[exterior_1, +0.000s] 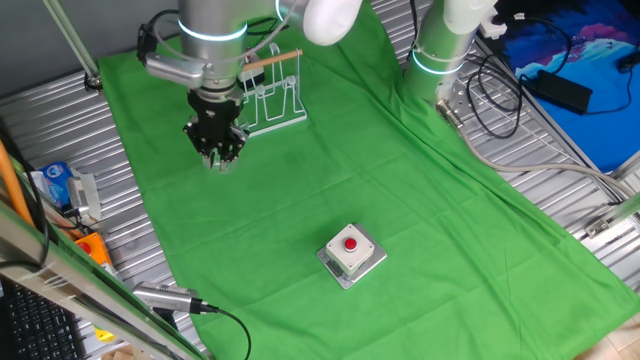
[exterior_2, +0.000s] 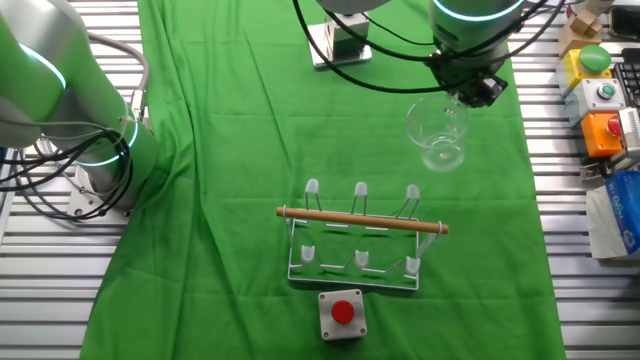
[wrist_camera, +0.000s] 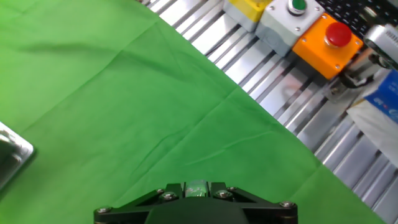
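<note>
A clear glass (exterior_2: 437, 122) shows in exterior view 2 as a transparent bowl above a round, paler part. My gripper (exterior_2: 472, 96) is at its upper right there. In the wrist view the gripper has its fingers close together, shut on a shiny transparent piece of the glass. Exterior view 1 shows the gripper (exterior_1: 218, 160) pointing down over the green cloth, with only a faint trace of glass below it. How far the glass is from the cloth is hard to tell. A white wire cup rack (exterior_2: 355, 285) with a wooden bar (exterior_2: 362, 219) stands nearby, its prongs empty.
One red-button box (exterior_1: 348, 250) sits on the open cloth, another red-button box (exterior_2: 342, 315) beside the rack. Beyond the cloth's edge are an orange button box (wrist_camera: 328, 46) and a blue packet (exterior_2: 627, 210). Much of the green cloth (exterior_1: 240, 230) is clear.
</note>
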